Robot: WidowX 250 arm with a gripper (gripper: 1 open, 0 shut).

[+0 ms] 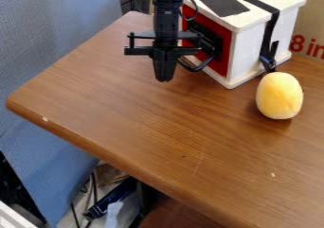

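Observation:
My black gripper (165,69) hangs over the wooden table at the top centre, in front of a white box (241,69) with a red front panel and black straps. Its fingertips point down; whether they are open or shut is hard to make out. A yellow, egg-shaped object (279,96) stands on the table to the right, apart from the gripper.
The table (139,137) is bare at the centre and left, with its edges at the left and lower left. A blue padded panel (38,61) lies beyond the left edge. A cardboard box (308,28) is at the back right.

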